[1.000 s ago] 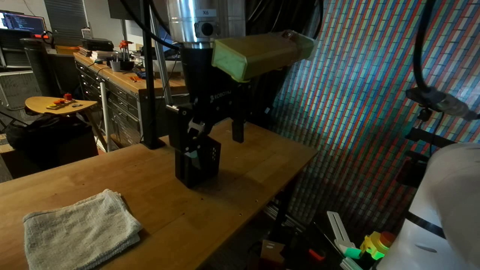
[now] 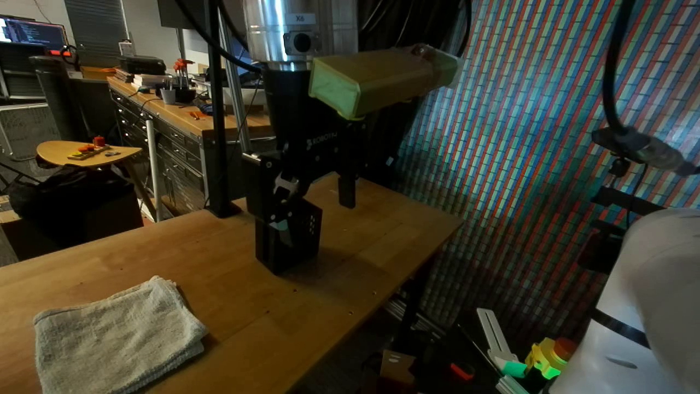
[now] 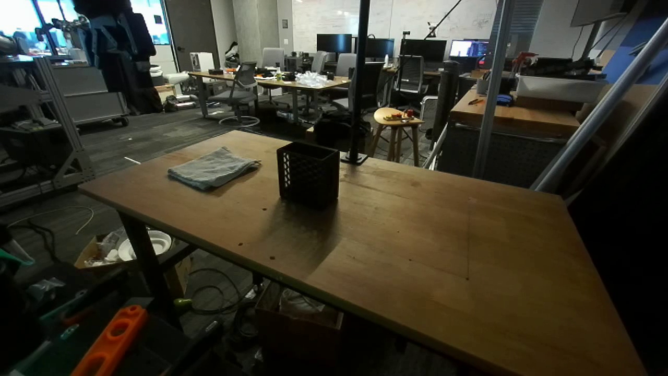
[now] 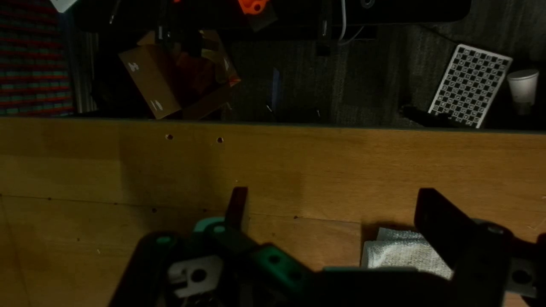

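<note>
My gripper (image 2: pixel 315 209) points down over the table and stands open. Its two fingers are wide apart in the wrist view, with bare wood visible between their tips. A black crate with perforated sides (image 3: pixel 308 174) stands upright on the table. In exterior view 1 the gripper partly covers this crate (image 2: pixel 289 248); whether they touch cannot be told there. No crate can be made out clearly in the wrist view. A folded grey towel (image 2: pixel 118 335) lies flat, apart from the crate, and its corner (image 4: pixel 404 253) shows beside one finger. Exterior view 2 does not include the gripper.
The wooden table (image 3: pixel 476 244) is bare across its wide right part in exterior view 2. A black post (image 3: pixel 358 81) rises at its far edge, near the crate. A patterned curtain (image 2: pixel 525 131) hangs beyond the table's end in exterior view 1.
</note>
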